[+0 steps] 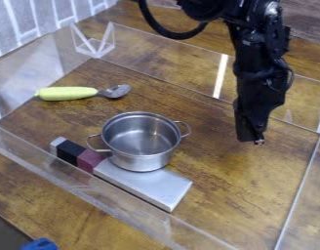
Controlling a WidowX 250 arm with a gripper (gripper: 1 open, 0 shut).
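Note:
My gripper (254,135) is shut at the right of the wooden table, pointing down, with nothing visible between its fingers. It hangs right of and a little above a steel pot (140,139) with two side handles. Below the pot lies a silver cleaver-like metal piece (149,184) with a dark handle (74,156). At the upper left, a spoon with a pale yellow-green handle (69,94) rests on the wood.
Clear plastic walls (32,200) border the work area. The wood right of and below the gripper is bare. A small blue object (40,243) sits at the bottom left corner.

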